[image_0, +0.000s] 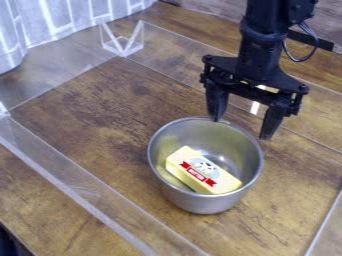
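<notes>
A steel bowl (206, 136) stands on the wooden table at the centre-right of the camera view. Inside it lies a pale yellow packet (203, 170) with a red and white label. Above the bowl's back rim my black gripper (243, 110) points down, its two fingers spread wide with no object seen held between them.
A clear plastic edge (67, 160) runs diagonally across the left. A small white wire-like piece (123, 45) sits at the back left, near a pale curtain (40, 25). The wooden surface left of the bowl is bare.
</notes>
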